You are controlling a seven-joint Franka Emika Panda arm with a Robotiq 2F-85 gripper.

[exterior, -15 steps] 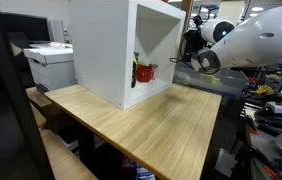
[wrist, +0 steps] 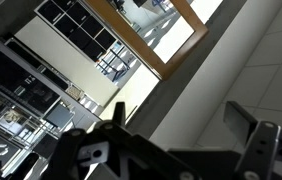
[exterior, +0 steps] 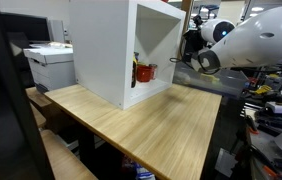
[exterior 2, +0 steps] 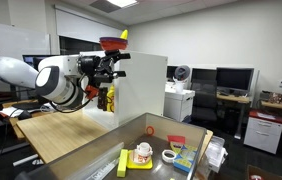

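Note:
My gripper [exterior 2: 119,66] is raised beside the white shelf unit [exterior 2: 145,88], its fingers apart and nothing visible between them. In the wrist view, the open gripper has a dark finger on either side of an empty gap and points towards the room and ceiling. A red mug [exterior: 153,71] and a red container [exterior: 143,73] stand inside the shelf unit [exterior: 103,50], below gripper height. Near them is a dark bottle [exterior: 135,68] with some yellow. A red and yellow bowl-like thing [exterior 2: 113,43] shows at the top of the unit, close to the gripper.
The wooden table [exterior: 161,130] has a wide clear area in front of the shelf. A grey bin [exterior 2: 86,155] in the foreground holds a white cup [exterior 2: 142,154], a yellow block [exterior 2: 122,165] and several other items. Desks and monitors stand behind.

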